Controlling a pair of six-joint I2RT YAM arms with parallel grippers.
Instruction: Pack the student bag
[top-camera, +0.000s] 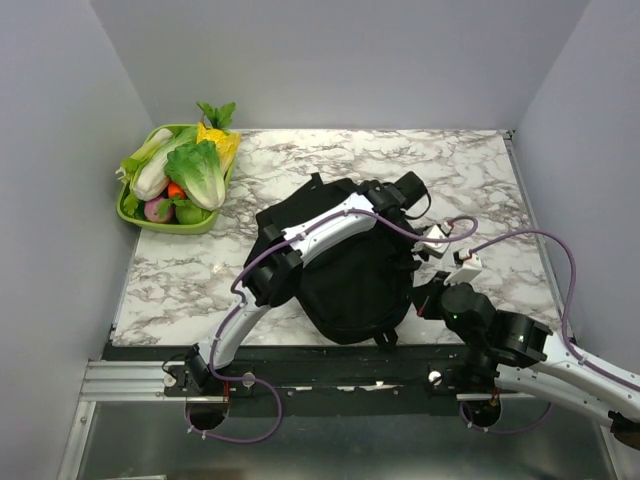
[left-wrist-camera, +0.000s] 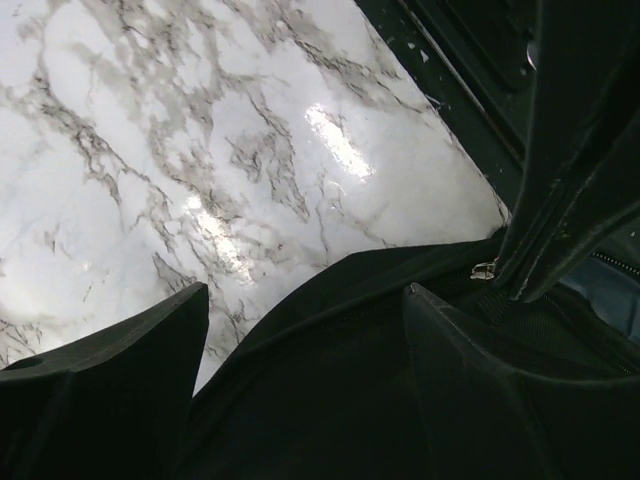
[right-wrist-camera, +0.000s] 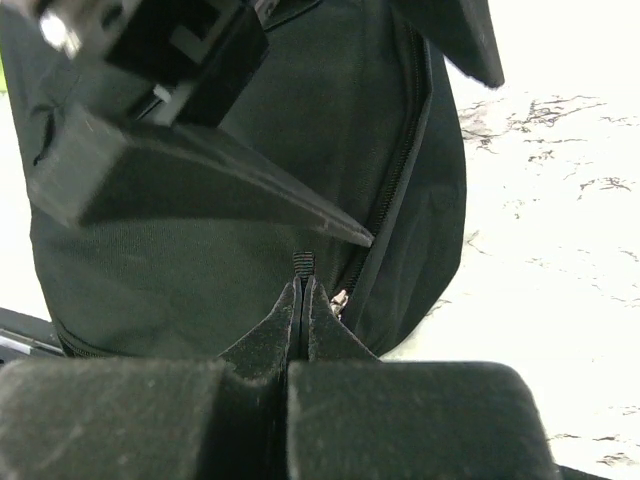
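Observation:
A black bag (top-camera: 340, 295) lies on the marble table with its zipped opening along the right side. Over that side, in the top view, is my left gripper (top-camera: 412, 262), largely hidden by its wrist. The left wrist view shows this gripper open, its fingers apart above the bag's edge, with no object gripped. My right gripper is shut at the zipper, beside the metal zip slider (right-wrist-camera: 339, 300). A small ribbed black tab (right-wrist-camera: 303, 264) shows at its fingertips; whether they pinch it cannot be told. The slider (left-wrist-camera: 484, 270) also appears in the left wrist view.
A green basket (top-camera: 185, 228) of vegetables stands at the back left. Bare marble (top-camera: 470, 165) lies behind and right of the bag. Both grippers are close together, the left gripper's finger (right-wrist-camera: 240, 190) crossing above the zipper. Grey walls enclose the table.

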